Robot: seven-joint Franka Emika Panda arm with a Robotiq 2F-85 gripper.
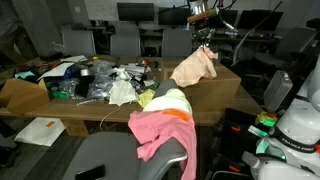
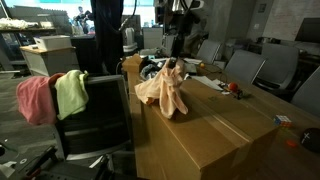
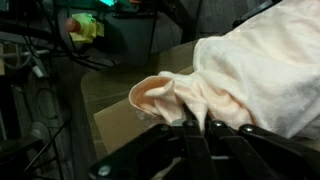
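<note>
A peach-coloured cloth (image 1: pixel 193 69) hangs bunched from my gripper (image 1: pixel 205 44), which is shut on its upper part. In the second exterior view the cloth (image 2: pixel 162 94) drapes down at the cardboard box top (image 2: pixel 205 125), its lower folds seeming to touch it. The wrist view has the cloth (image 3: pixel 245 80) spreading from the fingertips towards the upper right, with folds hiding part of the grip. A pink towel (image 1: pixel 165 132) and a pale yellow-green towel (image 1: pixel 172 100) hang over a grey chair back.
A table (image 1: pixel 120 108) to the left holds a clutter of bags, tools and small items. More small objects, including a red one (image 2: pixel 232 88), lie behind the cloth. The near part of the box top is clear in the second exterior view.
</note>
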